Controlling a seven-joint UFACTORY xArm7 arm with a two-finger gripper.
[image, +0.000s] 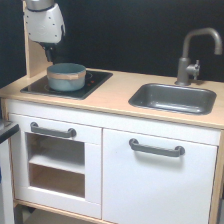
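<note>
A blue-grey pot (67, 84) with a tan band around its outside stands upright on the black cooktop (40, 88) at the left of the toy kitchen. Above and slightly left of it, at the top left, the white arm reaches down to my dark gripper (51, 52). A gap shows between the gripper and the pot, so they look apart. The fingers are too small and dark against the black wall to tell whether they are open or shut.
A metal sink (172, 97) with a grey faucet (187, 55) is set into the counter's right side. Bare wooden counter (118, 92) lies between cooktop and sink. Below are an oven with a dark handle (53, 131) and a closed white cabinet door (155, 185).
</note>
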